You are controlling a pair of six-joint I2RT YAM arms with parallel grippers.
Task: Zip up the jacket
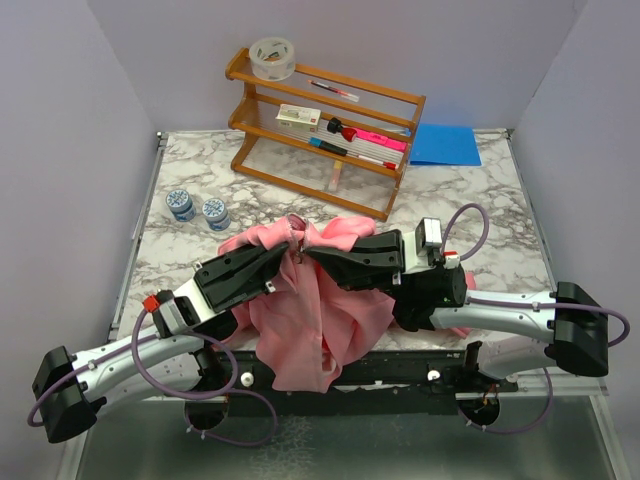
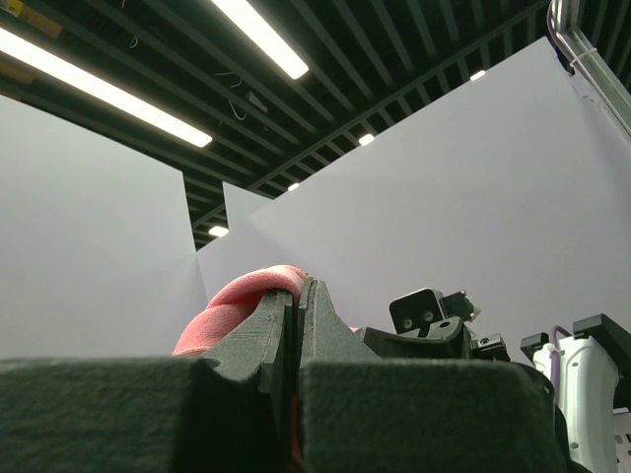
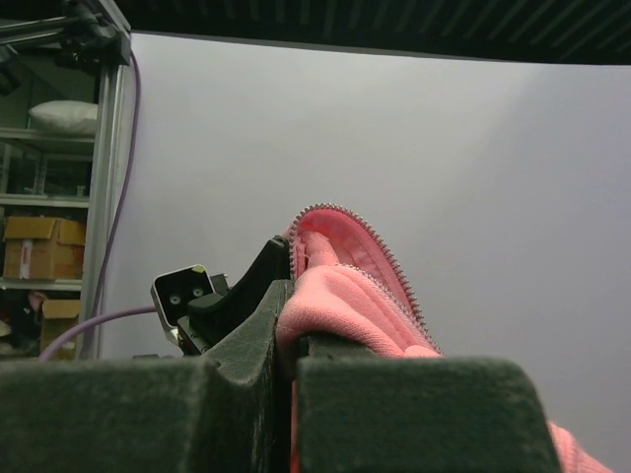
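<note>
The pink jacket [image 1: 300, 330] hangs in folds between my two arms, its lower part reaching over the table's front edge. My left gripper [image 1: 285, 250] is shut on the jacket's edge from the left; pink cloth [image 2: 251, 291] curls out beside its fingertips in the left wrist view. My right gripper [image 1: 308, 252] is shut at the facing edge. In the right wrist view the cloth [image 3: 340, 301] bulges over its fingertips, and a toothed zipper edge [image 3: 389, 261] arches above. The zipper's slider cannot be made out.
A wooden rack [image 1: 330, 120] with pens and a box stands at the back. Two small blue-lidded jars [image 1: 181, 205] are at the left, and a blue sheet [image 1: 445, 145] lies at the back right. Marble tabletop [image 1: 470, 215] is clear on the right.
</note>
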